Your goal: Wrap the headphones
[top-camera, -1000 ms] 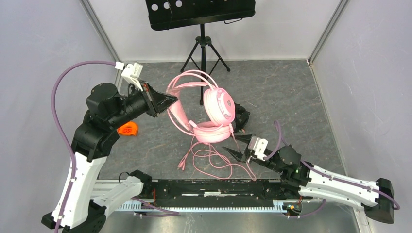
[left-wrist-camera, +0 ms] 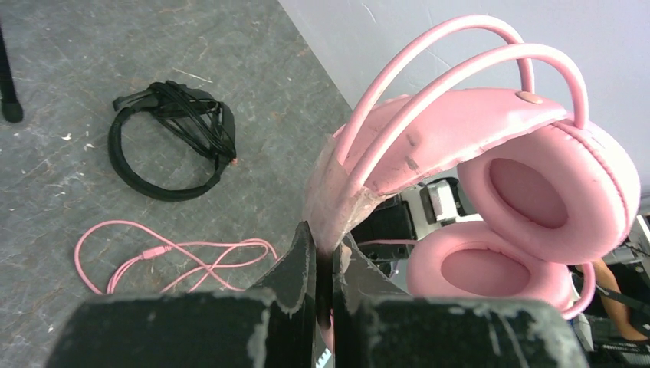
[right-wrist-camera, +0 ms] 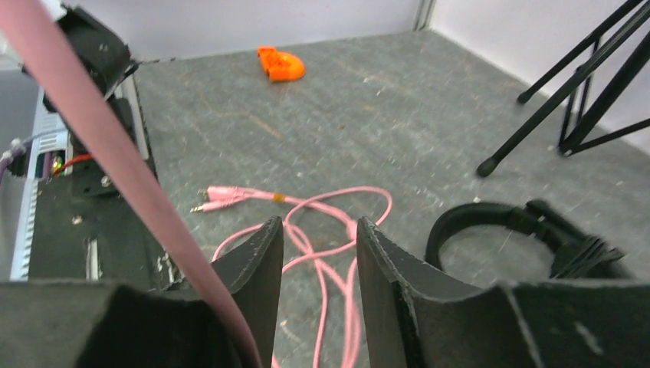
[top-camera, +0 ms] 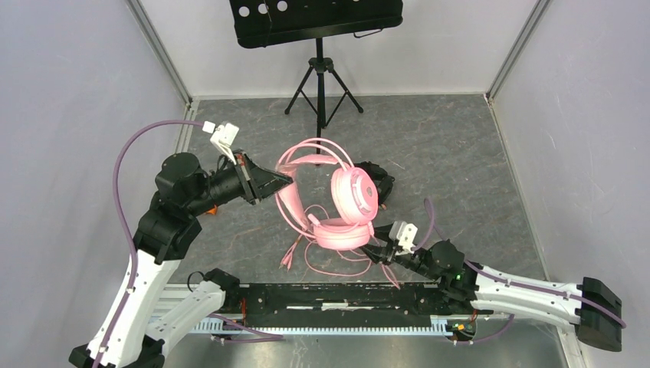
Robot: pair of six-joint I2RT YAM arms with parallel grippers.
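Note:
The pink headphones (top-camera: 349,192) hang in the air, my left gripper (top-camera: 285,181) shut on their headband (left-wrist-camera: 345,199). The two ear cups (left-wrist-camera: 529,192) dangle to the right in the left wrist view. Pink cable (right-wrist-camera: 322,299) lies looped on the floor below. My right gripper (top-camera: 368,241) is low beside the lower cup, its fingers (right-wrist-camera: 387,291) apart; a close pink strand (right-wrist-camera: 130,169) crosses the left side of its view, and nothing clearly sits between the fingertips.
A black coiled item (left-wrist-camera: 172,184) lies on the floor behind the headphones. An orange object (right-wrist-camera: 280,65) lies at the left. A music stand (top-camera: 320,77) stands at the back, a black rail along the front. The floor at back right is clear.
The left gripper and headphones have moved right and down toward the front. The right gripper has shifted slightly at the lower cup, and the cable beside it hangs differently.

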